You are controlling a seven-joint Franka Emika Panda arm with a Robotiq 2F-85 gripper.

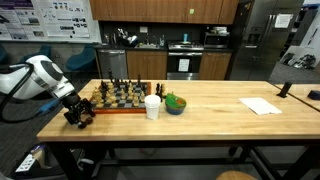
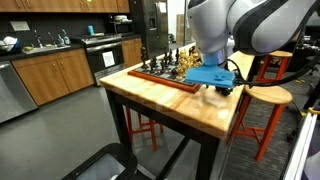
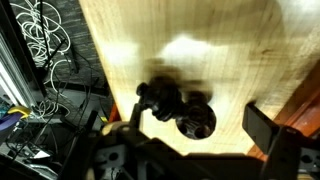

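A dark, glossy chess piece is on the pale wooden tabletop in the wrist view, its rounded base end toward the right. Whether it stands or lies is hard to tell from this angle. My gripper is open over the table, one finger on the left and the other on the right, with the piece in front of the gap. Exterior view 1 has the gripper low at the table's left end, where the piece blends into its dark parts.
The chessboard, bearing several pieces, lies just beyond the gripper. A white cup and a green bowl with colourful contents stand to its right. Paper lies farther right, with bare tabletop between. The table's edge is close to the gripper.
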